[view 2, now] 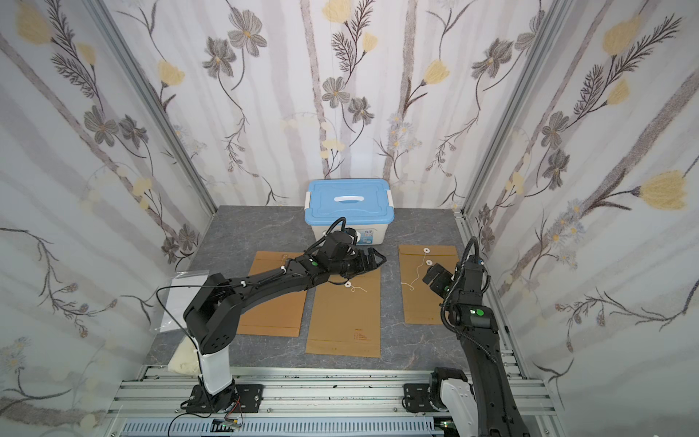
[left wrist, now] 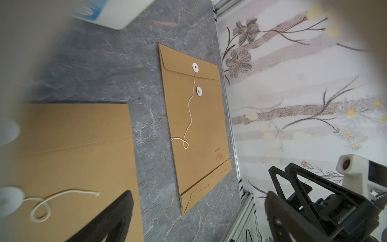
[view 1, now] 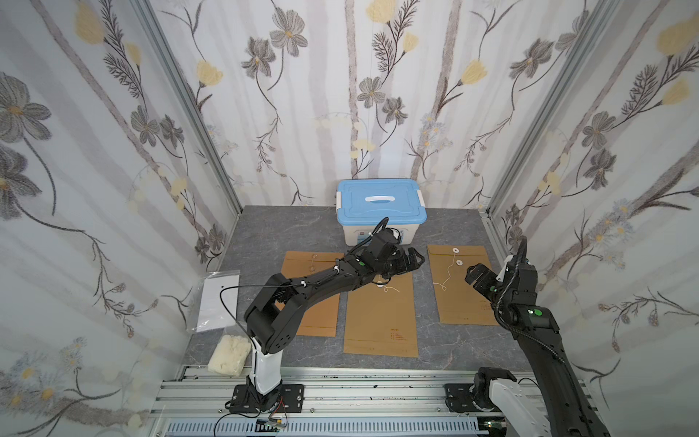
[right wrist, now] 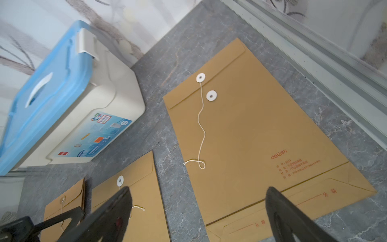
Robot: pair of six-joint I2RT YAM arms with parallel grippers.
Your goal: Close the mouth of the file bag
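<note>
Three brown file bags lie flat on the grey table, each with white buttons and a string. The right file bag (right wrist: 250, 133) has its flap (right wrist: 205, 76) folded down over the front, with its string (right wrist: 200, 129) trailing loose from the upper button (right wrist: 200, 77). The middle file bag (view 1: 380, 320) lies partly beneath my left arm, and the left file bag (view 2: 273, 313) is partly covered too. My left gripper (view 1: 416, 262) hovers open over the top of the middle bag. Above the right bag's right side, my right gripper (view 1: 477, 280) hangs open, holding nothing.
A lidded blue-and-white box (view 1: 380, 204) stands at the back centre. At the left edge lie a clear plastic packet (view 1: 218, 298) and a cream-coloured soft bundle (view 1: 230, 355). Bare table shows between the middle and right bags.
</note>
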